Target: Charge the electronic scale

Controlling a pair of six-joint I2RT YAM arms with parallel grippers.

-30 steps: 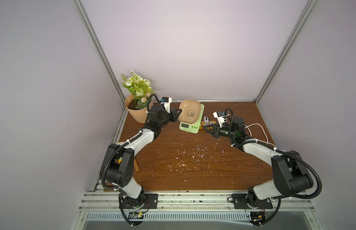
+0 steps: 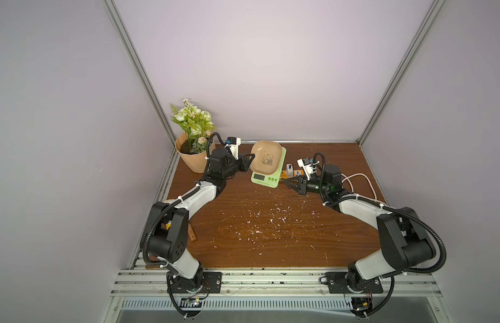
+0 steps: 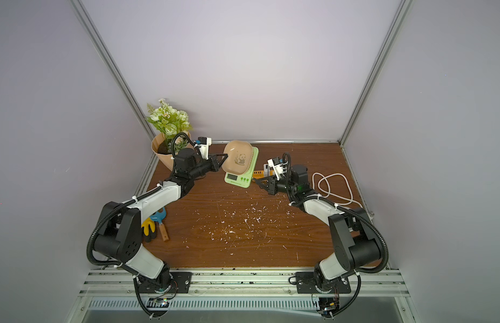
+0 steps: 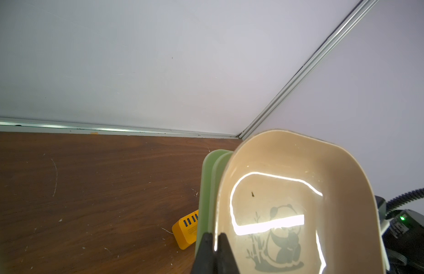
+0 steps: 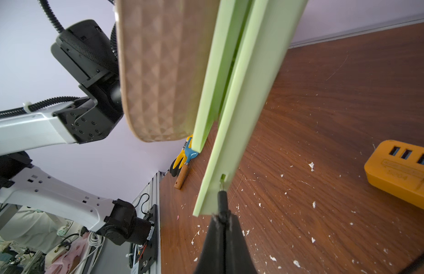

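Note:
The pale green scale (image 2: 267,179) is tilted, held up with its tan panda bowl (image 2: 266,157) on it. My left gripper is shut on the bowl's left rim. On the scale's other side, my right gripper is shut on a small dark plug (image 5: 222,201). The plug's thin metal tip points at the narrow slot (image 5: 223,177) in the scale's edge and meets it or lies just in front; how far in it sits, I cannot tell.
Behind the right gripper lies an orange power strip (image 5: 399,171) with a white adapter (image 2: 289,168). A white cable (image 3: 336,185) loops at right. The flower pot (image 2: 195,156) stands back left. White scraps litter the clear front table.
My right gripper has shifted slightly left, toward the scale. The scale and bowl have moved a touch left too; the left arm looks nearly still.

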